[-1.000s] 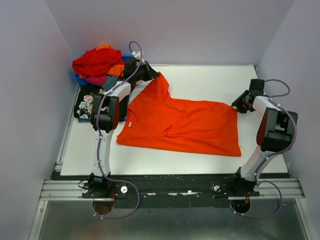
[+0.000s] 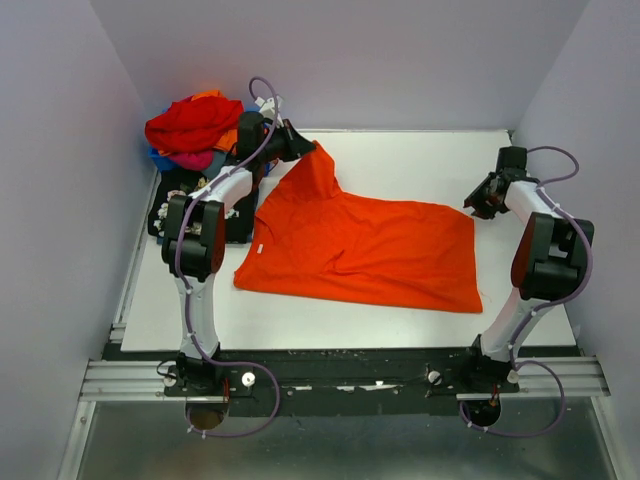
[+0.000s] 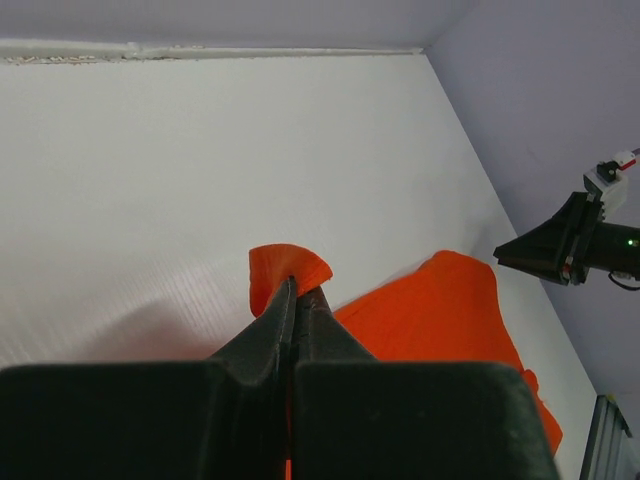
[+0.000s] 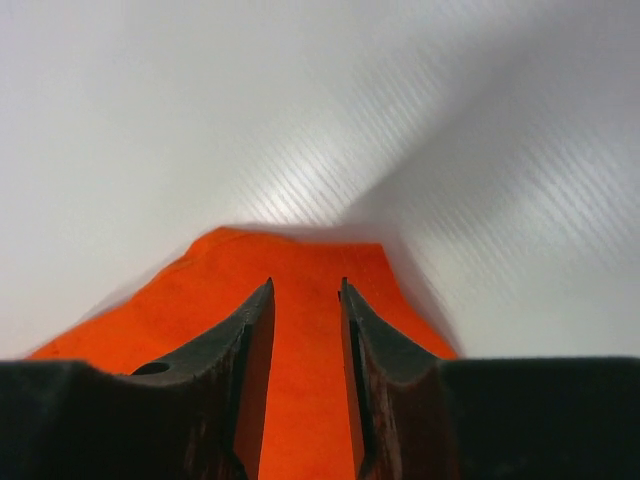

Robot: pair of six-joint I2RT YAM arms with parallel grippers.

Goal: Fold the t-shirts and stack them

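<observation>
An orange t-shirt [image 2: 370,240] lies spread on the white table, its top left corner lifted toward my left gripper [image 2: 314,146]. In the left wrist view my left gripper is shut on the shirt, with a fold of orange cloth [image 3: 285,268] showing at its fingertips. My right gripper [image 2: 473,211] is over the shirt's top right corner. Its fingers stand apart in the right wrist view, with the flat orange corner [image 4: 370,262] beneath them. No cloth appears pinched between these fingers.
A blue bin [image 2: 160,160] heaped with red and other clothes [image 2: 195,125] stands at the back left. Dark folded shirts [image 2: 166,204] are in front of it, partly under the left arm. Free white table [image 2: 420,165] lies behind the orange shirt.
My left gripper has shifted very slightly left, still with the cloth.
</observation>
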